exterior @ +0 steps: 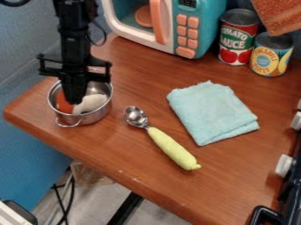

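Note:
My black gripper (73, 95) reaches down into a small steel pot (97, 112) on the left of the wooden table. Inside the pot are an orange item (63, 103) and a white item (87, 105), partly hidden by the gripper. Whether the fingers hold either of them is hard to tell.
A spoon (136, 117) with a thick yellow handle lies mid-table, beside a folded light blue cloth (213, 112). A toy microwave (165, 26) and two cans (237, 39) stand at the back. A black appliance (282, 185) is at the right edge.

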